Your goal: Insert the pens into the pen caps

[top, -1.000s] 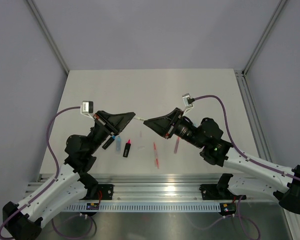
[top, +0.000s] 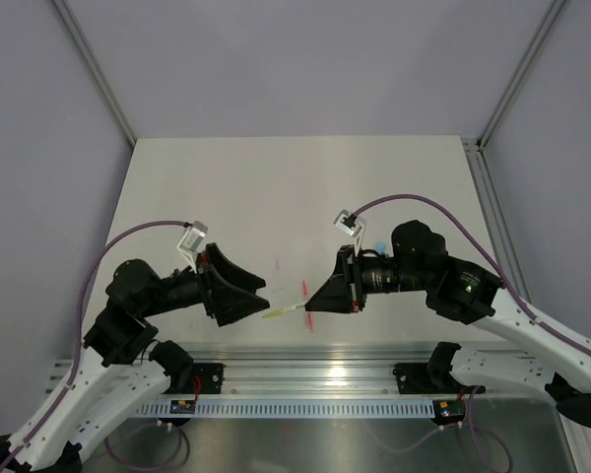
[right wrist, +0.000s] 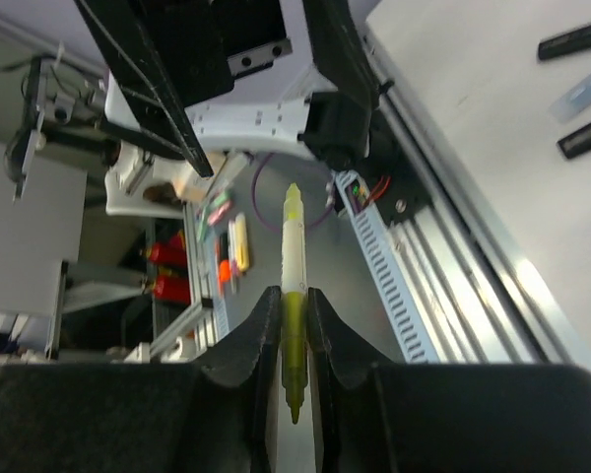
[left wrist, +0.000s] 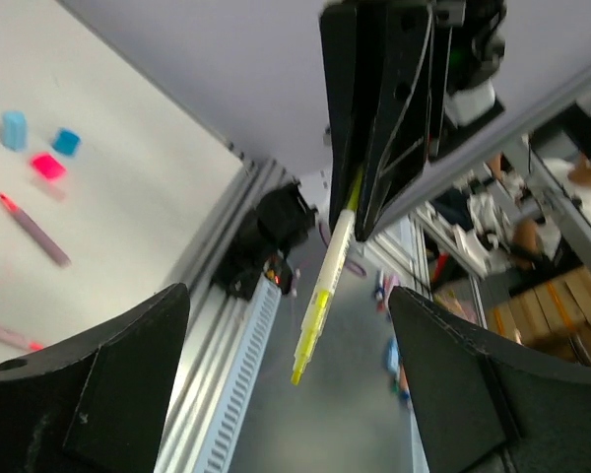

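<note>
My right gripper (top: 315,301) is shut on a yellow and white pen (right wrist: 294,266), which points left toward my left gripper (top: 261,296). The left gripper stands open, its fingers apart from the pen. In the left wrist view the pen (left wrist: 324,286) extends down from the right gripper's fingers, beyond the gap of the left one. Red pens lie on the table, and black pieces (right wrist: 571,41) with a clear blue one (right wrist: 581,91) show in the right wrist view.
The white table (top: 207,177) is clear across its back. Small blue (left wrist: 66,141) and pink (left wrist: 47,166) pieces lie on it. The metal front rail (top: 305,353) runs just beyond the table's near edge.
Both grippers have moved toward the front of the table, the right one also rightward with the pen. The left gripper has parted from the pen's end and now stands open.
</note>
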